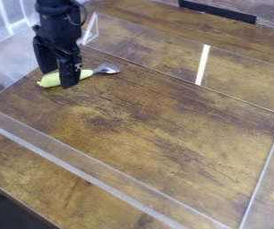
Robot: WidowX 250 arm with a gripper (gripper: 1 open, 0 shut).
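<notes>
My black gripper (58, 67) is at the upper left, lowered over a pale yellow-green elongated object (84, 74), its fingertips at or just above that object. The gripper is open. A silver spoon-like piece (107, 68) lies at the right end of the yellow-green object. Whether the fingers touch it is unclear from this view.
A clear-walled enclosure surrounds the wooden surface (164, 134), with white tape strips on its far side. The middle and right of the surface are empty. A dark bar (218, 12) lies beyond at the top.
</notes>
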